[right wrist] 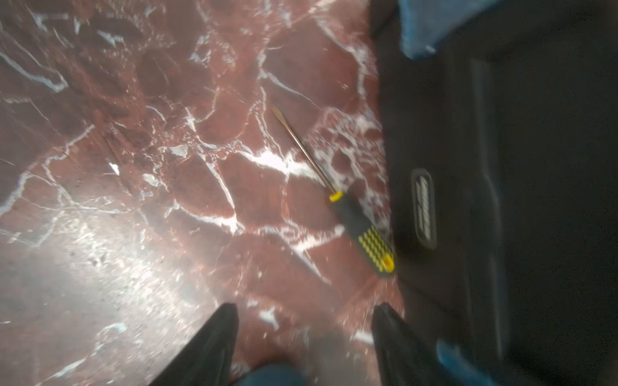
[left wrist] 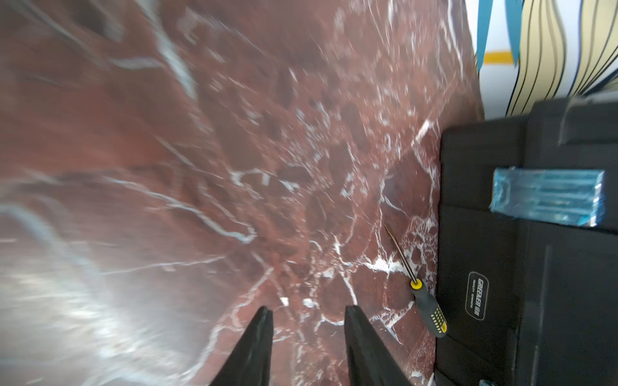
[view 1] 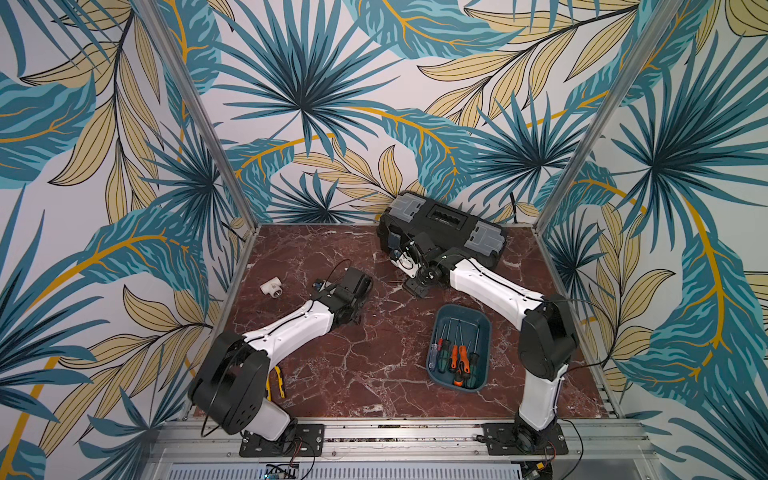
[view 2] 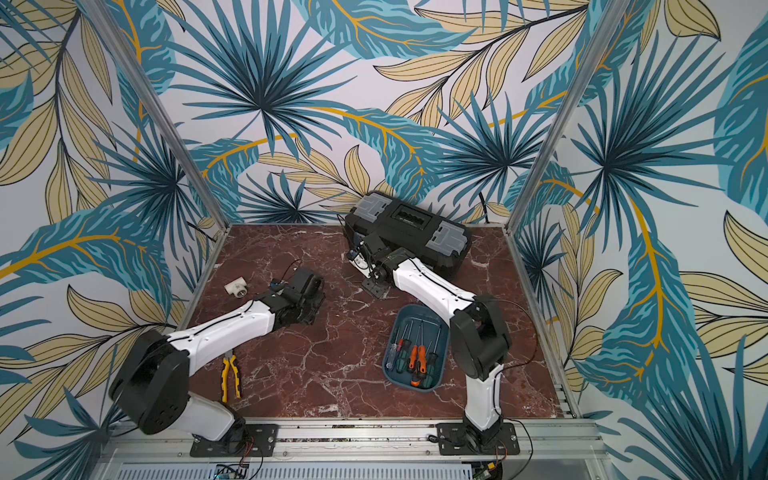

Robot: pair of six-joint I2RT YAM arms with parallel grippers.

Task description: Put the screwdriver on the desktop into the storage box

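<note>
A yellow-and-black screwdriver lies on the marble tabletop beside the black toolbox. My right gripper is open over it, close to the toolbox front; in both top views its arm hides the screwdriver. My left gripper hangs over the middle-left of the table, fingers apart with nothing between them. The teal storage box holds several screwdrivers, front right of centre.
A white fitting sits at the left, and yellow pliers lie near the left front. The middle front of the table is clear.
</note>
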